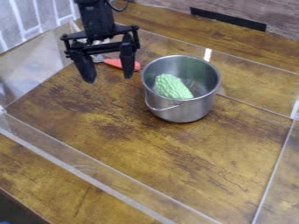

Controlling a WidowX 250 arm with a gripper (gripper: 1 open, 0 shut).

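My black gripper (107,67) hangs open at the upper left, above the wooden table, to the left of a steel pot (184,108) with a wire handle. A pale green, textured oblong object (172,87) lies inside the pot. Behind the gripper lies a small red object (117,63), partly hidden by it.
The wooden table (152,166) is bare across the front and right. Clear panels or strips border the work area on the left and right, with a grey, white-lined wall at the back left.
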